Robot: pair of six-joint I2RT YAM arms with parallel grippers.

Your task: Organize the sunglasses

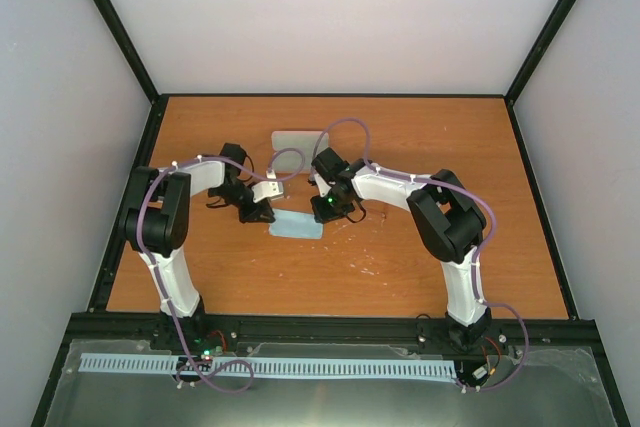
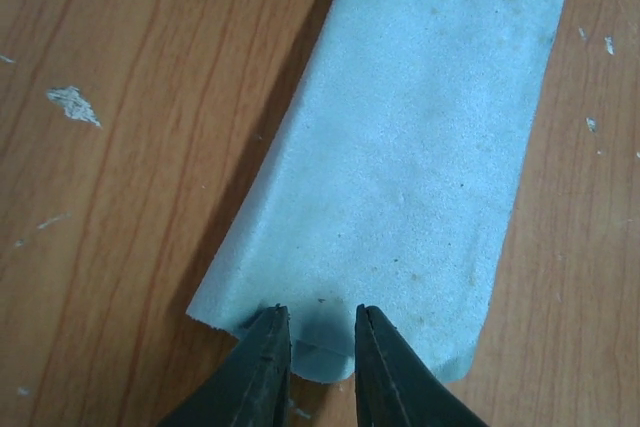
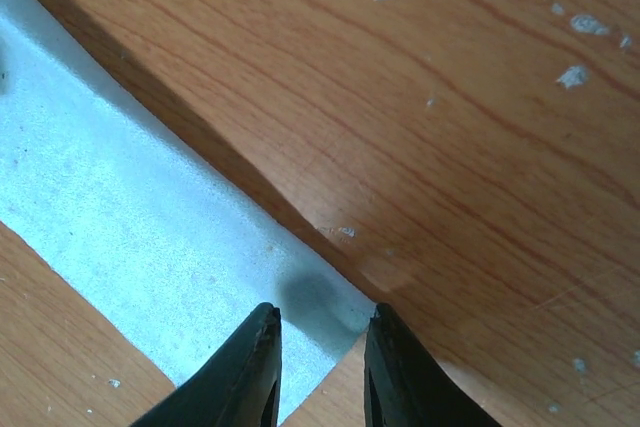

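A light blue cloth pouch lies flat in the middle of the table, one gripper at each short end. My left gripper is low over the pouch's end in the left wrist view, its fingers a little apart at the edge, where the fabric shows a small raised fold. My right gripper is at the opposite corner in the right wrist view, fingers part open with the pouch's edge between or just under them; whether they touch it I cannot tell. No sunglasses are recognisable in view.
A grey pad or case lies behind the pouch, partly hidden by the purple cables. The wooden table is otherwise clear around the arms, with pale scuff marks on its surface.
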